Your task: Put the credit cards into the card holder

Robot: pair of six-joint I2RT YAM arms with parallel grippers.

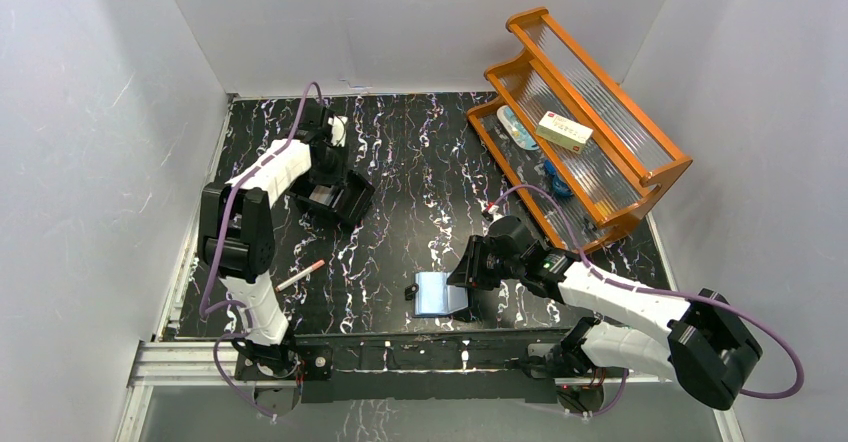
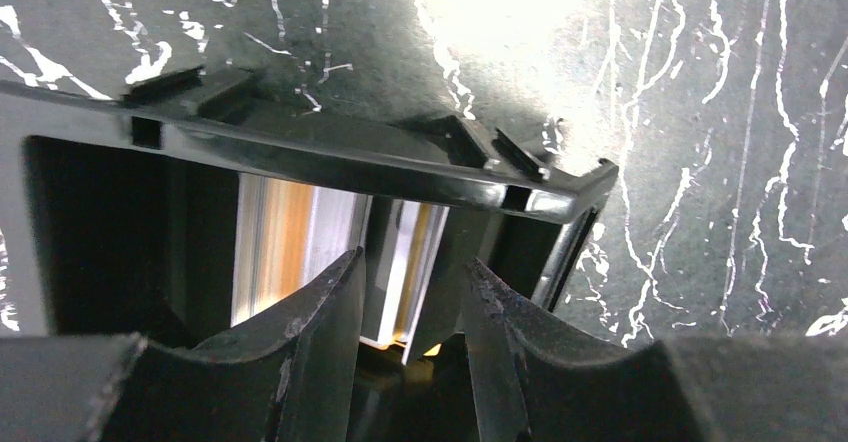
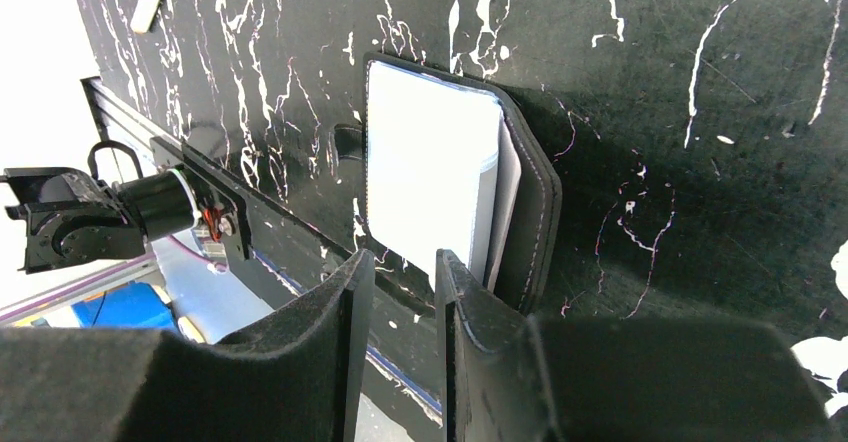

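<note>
The open card holder (image 3: pixel 430 152) lies near the table's front edge, its clear sleeve pages showing and its dark cover on the right. My right gripper stands over its near right side, fingers part open with only a gap between them. Over at the left, several cards (image 2: pixel 290 232) stand on edge in a black divided box (image 1: pixel 340 202). Two thin cards (image 2: pixel 410 262) lean in the box's middle slot. My left gripper is open above that slot, its fingers (image 2: pixel 345 292) on either side of these cards, not closed on them.
An orange-framed rack (image 1: pixel 590 122) with a light green box (image 1: pixel 564 132) stands at the back right. A pale orange-tipped stick (image 1: pixel 300 275) lies front left. Between box and card holder the table is bare.
</note>
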